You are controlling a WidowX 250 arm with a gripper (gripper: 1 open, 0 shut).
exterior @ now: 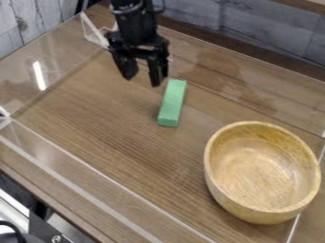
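Observation:
My gripper [141, 68] is a dark, slightly blurred shape at the top centre of the camera view, open, hanging above the wooden surface just up and left of a green block [172, 102]. The long green block lies flat on the wood, apart from the fingers. A large round pale wooden bowl [259, 203] sits at the lower right.
The brown wooden surface [83, 133] is mostly clear on the left and in the middle. Its raised edges run along the top right and the left. A clear plastic piece [97, 32] is at the top left, behind the arm.

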